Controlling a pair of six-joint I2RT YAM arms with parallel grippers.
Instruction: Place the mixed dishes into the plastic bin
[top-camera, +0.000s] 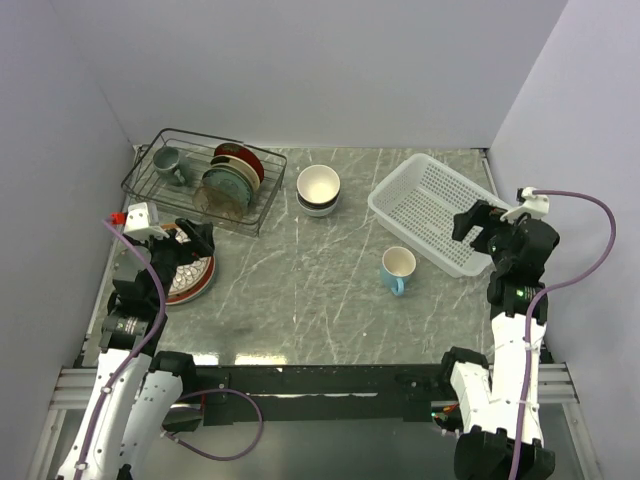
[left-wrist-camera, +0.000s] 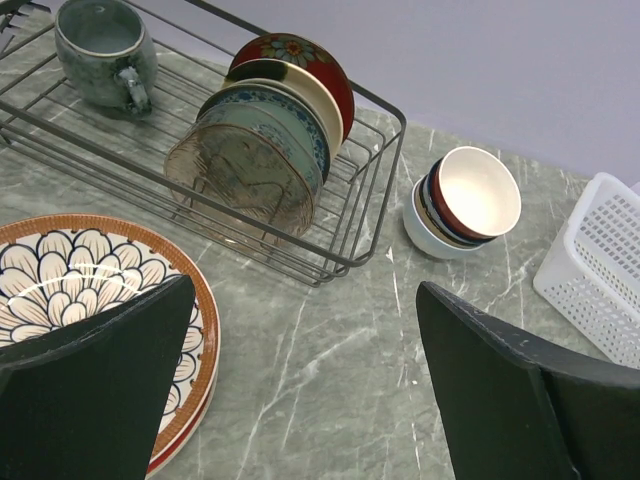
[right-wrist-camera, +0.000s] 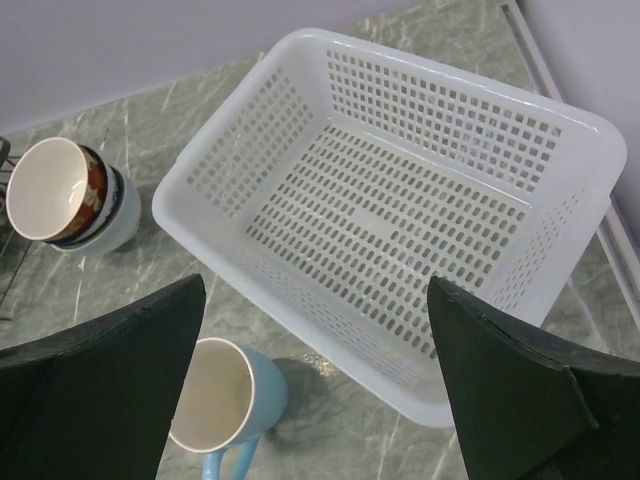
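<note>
An empty white plastic bin (top-camera: 430, 205) lies at the right of the table, its perforated floor (right-wrist-camera: 380, 215) bare. Near its front left side stands a light blue mug (top-camera: 397, 268). A stack of bowls (top-camera: 318, 188) sits at the back middle. Several plates (left-wrist-camera: 265, 140) stand on edge in the wire rack, beside a grey-green mug (left-wrist-camera: 108, 60). Patterned flat plates (left-wrist-camera: 90, 270) are stacked at the left, partly under my left gripper (top-camera: 201, 240), which is open and empty. Over the bin's right front part, my right gripper (top-camera: 467, 222) is open, holding nothing.
The dark wire rack (top-camera: 262, 205) occupies the back left, its raised wires bordering the dishes. Bare marble tabletop (top-camera: 290, 290) stretches across the middle and front. Walls enclose the back and both sides.
</note>
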